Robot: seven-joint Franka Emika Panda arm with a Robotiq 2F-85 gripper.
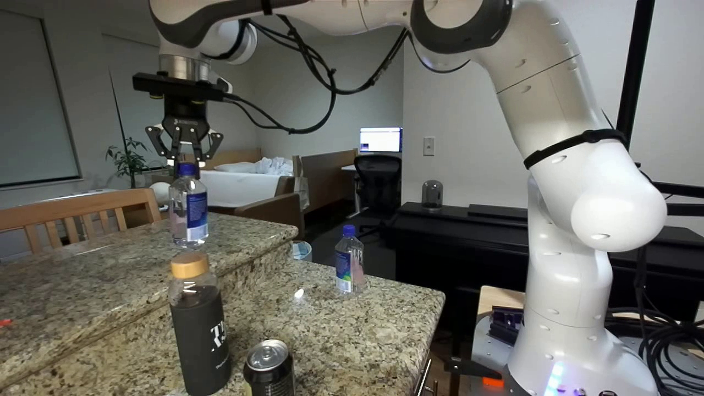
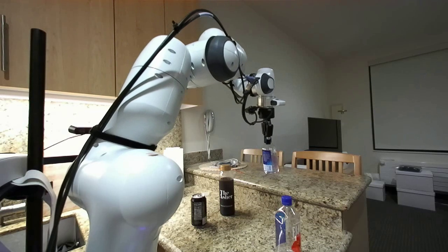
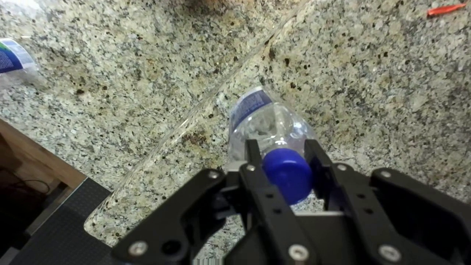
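Observation:
A clear water bottle with a blue cap [image 3: 287,174] is in my gripper, whose fingers stand on either side of the cap and neck. In exterior view 1 this bottle [image 1: 188,214] is upright over the raised granite counter [image 1: 105,270], the gripper [image 1: 187,162] right above it. Exterior view 2 also has the bottle [image 2: 269,160] beneath the gripper [image 2: 267,142]. Whether its base touches the stone, I cannot tell. A similar blue-capped bottle [image 1: 349,260] stands on the lower counter [image 1: 330,323], apart from the arm.
On the lower counter stand a dark bottle with a wooden lid [image 1: 201,330] and a black can [image 1: 268,369]. Wooden chairs [image 2: 327,160] line the raised counter's far side. A small red object [image 3: 446,9] lies on bare granite. A round mat [image 2: 210,167] holds some items.

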